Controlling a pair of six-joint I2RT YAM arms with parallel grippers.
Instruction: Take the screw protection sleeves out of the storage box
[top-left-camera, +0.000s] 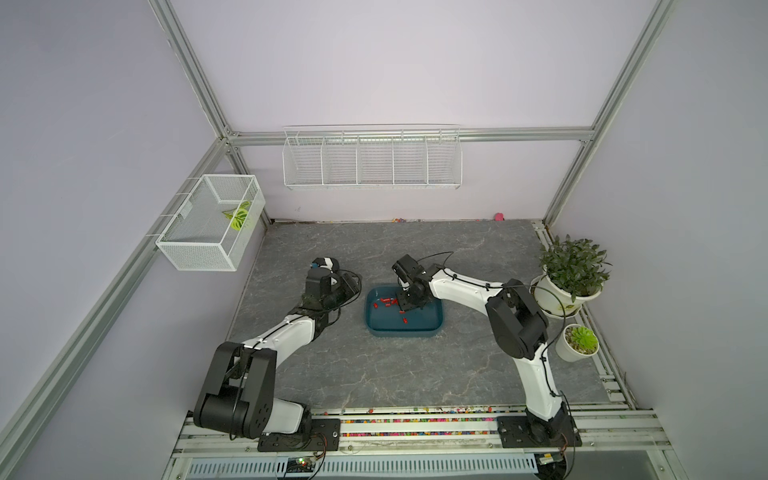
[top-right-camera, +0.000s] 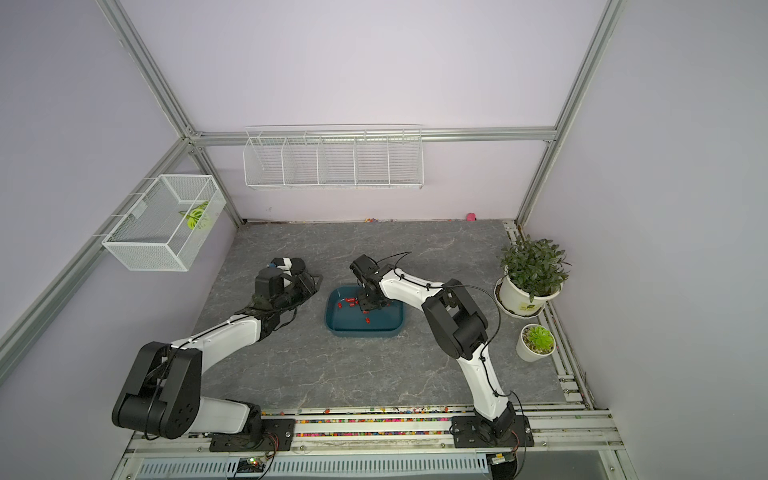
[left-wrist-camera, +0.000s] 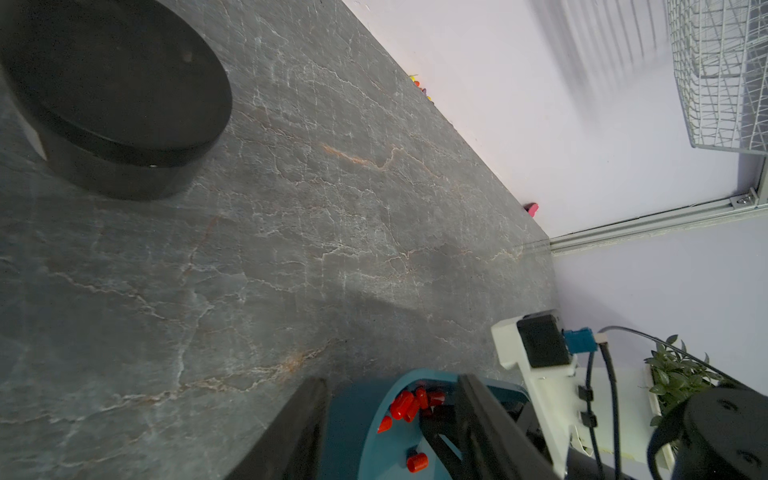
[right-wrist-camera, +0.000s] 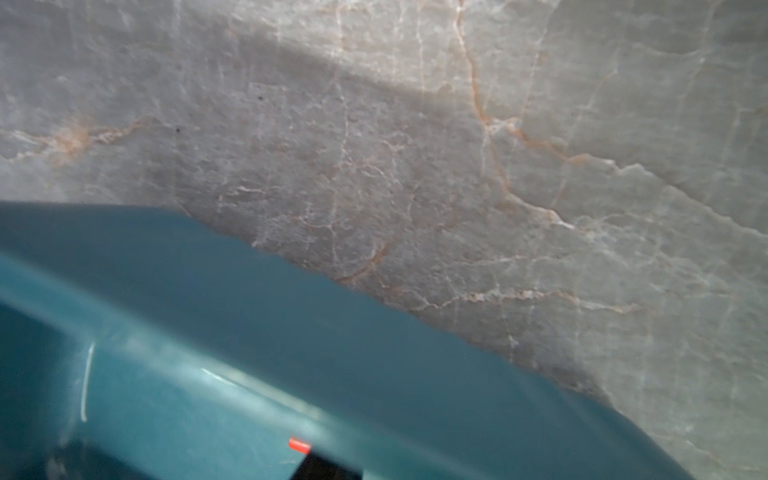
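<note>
Several red sleeves (top-left-camera: 389, 301) lie in the dark teal storage box (top-left-camera: 404, 330), clustered toward its far left, with one sleeve (top-left-camera: 405, 321) lying apart. My right gripper (top-left-camera: 408, 304) reaches down into the box among them. In the left wrist view its dark fingers (left-wrist-camera: 441, 441) stand close to the red sleeves (left-wrist-camera: 404, 405); in the right wrist view only one black fingertip (right-wrist-camera: 328, 469) shows, beside a red sleeve (right-wrist-camera: 298, 445). Whether anything is between its fingers is hidden. My left gripper hovers left of the box, its blurred fingers apart and nothing seen between them.
Grey marbled table (top-left-camera: 368, 376) lies clear around the box. Potted plants (top-left-camera: 576, 272) stand along the right edge. White wire baskets hang at the back (top-left-camera: 373, 160) and left (top-left-camera: 209, 224). A round black part (left-wrist-camera: 120, 96) fills the left wrist view's upper left.
</note>
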